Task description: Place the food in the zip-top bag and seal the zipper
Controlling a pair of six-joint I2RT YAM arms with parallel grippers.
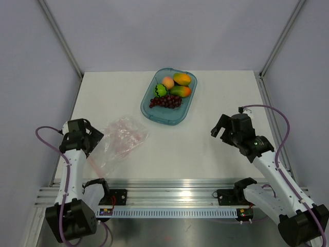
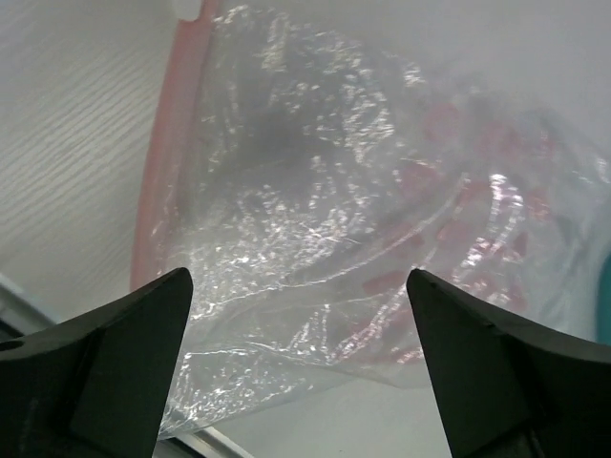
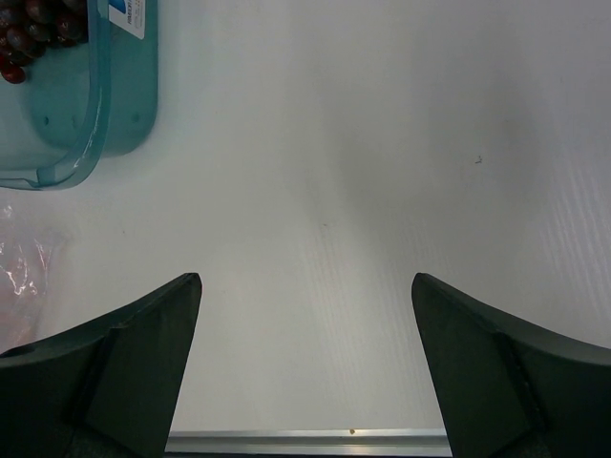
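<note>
A clear zip top bag (image 1: 121, 139) with a red print lies flat on the left of the table. In the left wrist view its pink zipper strip (image 2: 164, 153) runs down the left side, with a white slider (image 2: 187, 9) at the top edge. Above the bag, my left gripper (image 1: 95, 139) is open and empty. Several fruits fill the teal basket: grapes (image 1: 165, 101), a green striped fruit (image 1: 161, 90), a peach (image 1: 167, 83), a yellow mango (image 1: 182, 79) and a red-green mango (image 1: 180, 91). Over bare table at the right, my right gripper (image 1: 217, 131) stands open with nothing between its fingers.
The teal basket (image 1: 163, 120) stands at the back centre. Between the bag and my right arm the white table (image 1: 180, 154) is clear. A metal rail (image 1: 175, 184) runs along the front edge.
</note>
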